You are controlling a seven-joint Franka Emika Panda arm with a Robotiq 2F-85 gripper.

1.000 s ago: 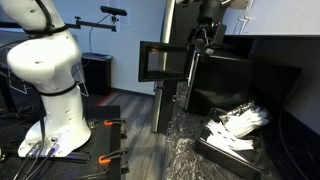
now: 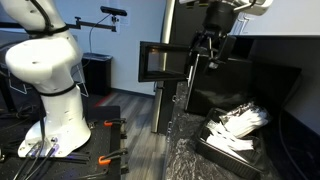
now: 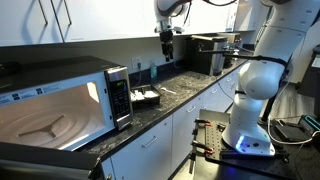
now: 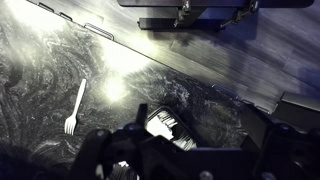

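A white plastic fork (image 4: 75, 107) lies alone on the dark marbled counter in the wrist view; it shows as a small pale streak (image 3: 168, 91) in exterior view 2. Near it stands a black tray (image 2: 232, 162) heaped with white plastic utensils (image 2: 238, 122). My gripper (image 2: 204, 64) hangs in the air well above the counter, open and with nothing visible between its fingers. In exterior view 2 the gripper (image 3: 167, 52) is high over the counter, to the right of the tray. Dark gripper parts cover the lower edge of the wrist view and hide part of the tray.
A microwave (image 3: 60, 108) with its door open stands left of the tray on the counter (image 3: 150, 130). Upper cabinets (image 3: 60, 25) run along the wall above. Bare counter surrounds the fork, and the floor (image 2: 145, 140) lies beyond the counter's edge.
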